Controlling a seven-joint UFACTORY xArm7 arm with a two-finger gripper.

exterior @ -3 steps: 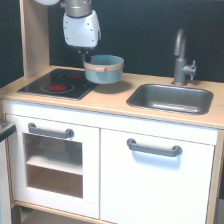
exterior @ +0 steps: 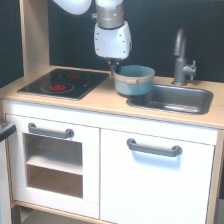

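A blue-grey pot (exterior: 135,82) is at the left end of the sink (exterior: 185,98), overlapping its rim. Whether the pot touches the rim or hangs just above it, I cannot tell. My gripper (exterior: 115,68) reaches down from above at the pot's left side, shut on its near-left edge. The fingertips are small and partly lost against the pot and the dark back wall.
A black stovetop (exterior: 65,83) with red burner rings lies bare on the left of the wooden counter (exterior: 105,97). Behind the sink rises a grey faucet (exterior: 181,60). Cabinet doors with dark handles (exterior: 155,150) fill the front.
My gripper and the pot have moved together to the right and nearer the camera, from beside the stove's right edge to the sink's left end.
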